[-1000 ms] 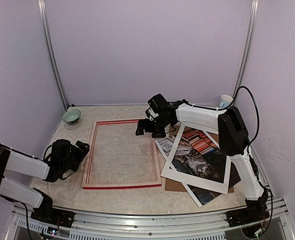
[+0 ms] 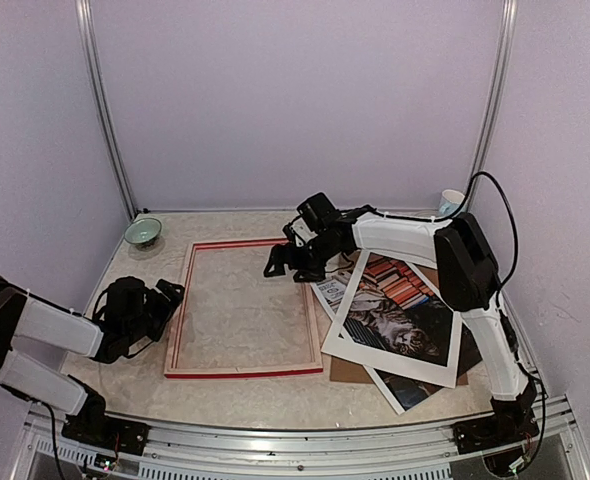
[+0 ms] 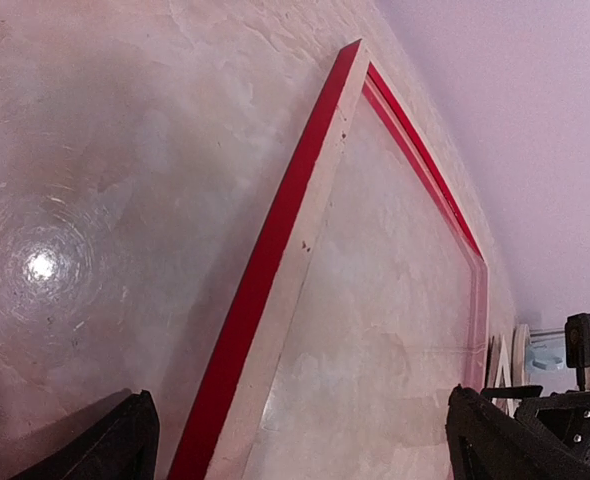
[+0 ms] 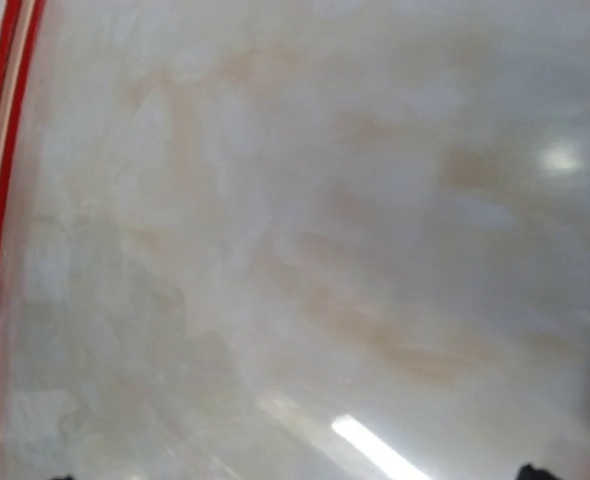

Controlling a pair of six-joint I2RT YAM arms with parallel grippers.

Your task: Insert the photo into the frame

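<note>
The empty frame point(image 2: 243, 374), with a red and pale wooden border, lies flat on the table. To its right, a large white-bordered photo point(image 2: 400, 315) rests on a pile of other pictures. My left gripper point(image 2: 173, 294) is open at the frame's left side. In the left wrist view its fingers point(image 3: 120, 445) stand wide apart, with the frame's side strip point(image 3: 265, 300) running between them. My right gripper point(image 2: 290, 266) hovers open over the frame's upper right part. Only its fingertips point(image 4: 535, 473) show at the bottom of the right wrist view, with nothing between them.
A green bowl point(image 2: 143, 232) stands at the back left and a light cup point(image 2: 450, 202) at the back right. Brown board point(image 2: 348, 371) shows under the pictures. Bare tabletop point(image 2: 225, 402) runs in front of the frame.
Over the last second, my right gripper has shifted slightly left and toward the front over the frame. The left one has edged a little right toward the frame's side. Frame and photos have stayed put.
</note>
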